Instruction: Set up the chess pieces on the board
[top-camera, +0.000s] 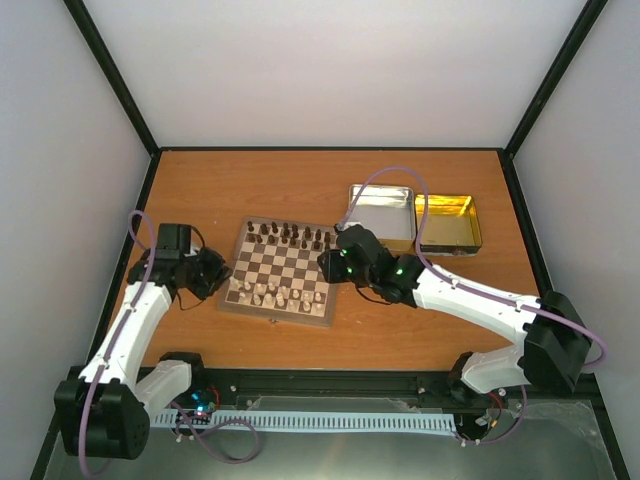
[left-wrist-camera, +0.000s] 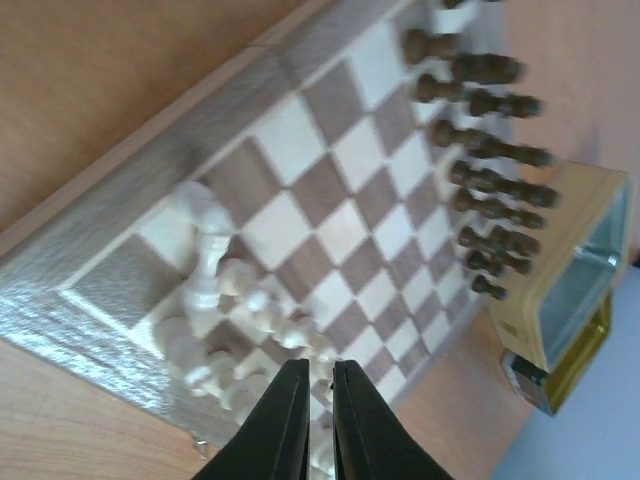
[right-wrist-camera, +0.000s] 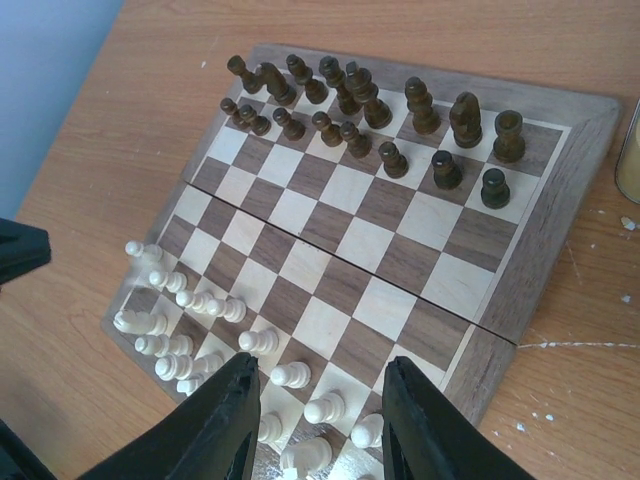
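The chessboard (top-camera: 280, 255) holds dark pieces along its far side and white pieces (right-wrist-camera: 291, 374) along the near side. My left gripper (top-camera: 222, 272) is over the board's left edge; in the left wrist view its fingers (left-wrist-camera: 292, 420) are together above blurred white pieces, and whether anything is between them is hard to see. My right gripper (top-camera: 325, 265) is over the board's right side; in the right wrist view its fingertips (right-wrist-camera: 396, 378) stand apart above the white pieces at the near right, with none visibly held.
A silver tray (top-camera: 380, 210) and a gold tray (top-camera: 446, 220) sit behind and right of the board. Bare wooden table (top-camera: 260, 180) surrounds the board, clear at the back left and front.
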